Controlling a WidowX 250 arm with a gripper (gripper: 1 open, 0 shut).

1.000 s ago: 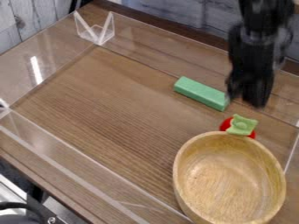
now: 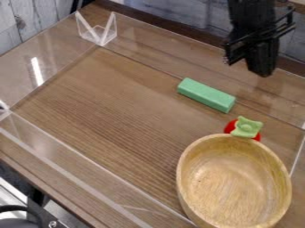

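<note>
The black arm with its gripper [image 2: 254, 62] hangs at the top right, above the bare wood behind the green block; the gripper looks shut, with nothing visible between its fingers. A green rectangular block [image 2: 206, 95] lies in the middle right of the wooden surface. In front of it, a red object with a light green top [image 2: 245, 126] sits just behind a large tan bowl [image 2: 191, 183].
A clear plastic V-shaped item [image 2: 98, 27] stands at the back left. The left and middle of the wooden table [image 2: 95, 116] are clear. A raised rim runs along the back edge.
The arm has risen and moved back, away from the red and green object and the green block. The objects on the table look unmoved.
</note>
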